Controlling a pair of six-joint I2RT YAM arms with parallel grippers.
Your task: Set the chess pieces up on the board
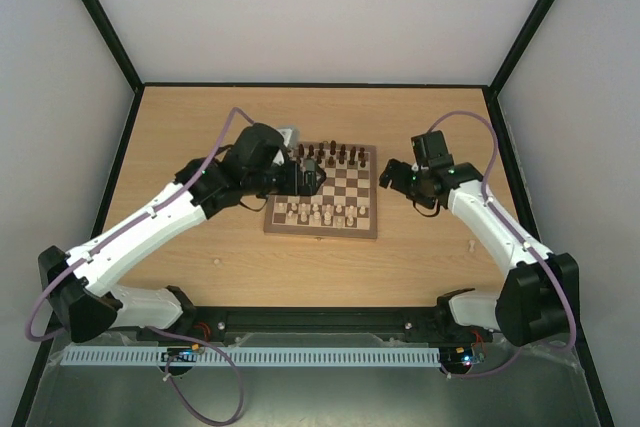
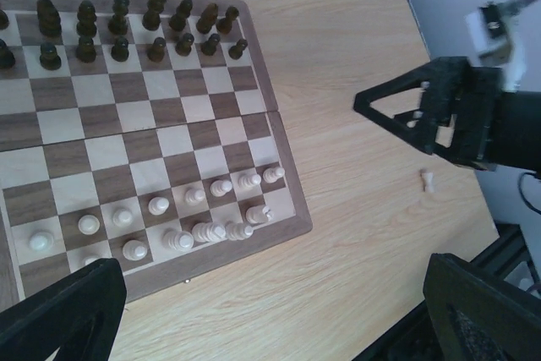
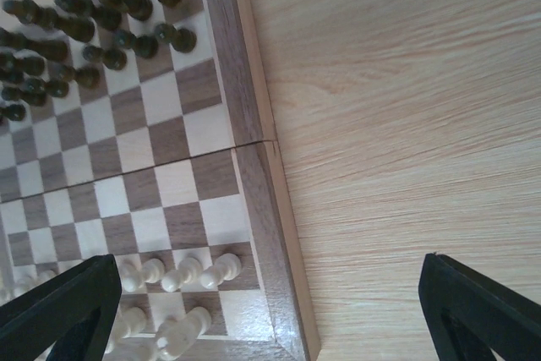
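The chessboard (image 1: 370, 232) lies mid-table, dark pieces (image 2: 119, 2) in two rows at its far side and white pieces (image 2: 177, 240) at its near side. The near-right corner square (image 3: 245, 314) is bare. A small white piece (image 2: 427, 181) lies off the board on the right, also visible in the top view. My left gripper (image 1: 312, 179) hangs over the board's left half, open and empty, hiding part of it from above. Just right of the board, my right gripper (image 1: 388, 175) is open too, with only board and table below its fingers (image 3: 63, 314).
Another tiny pale item (image 1: 217, 261) rests on the table (image 1: 180, 217) at the near left, too small to identify. Both sides of the table are largely free. A dark frame edge (image 1: 320, 317) bounds the front.
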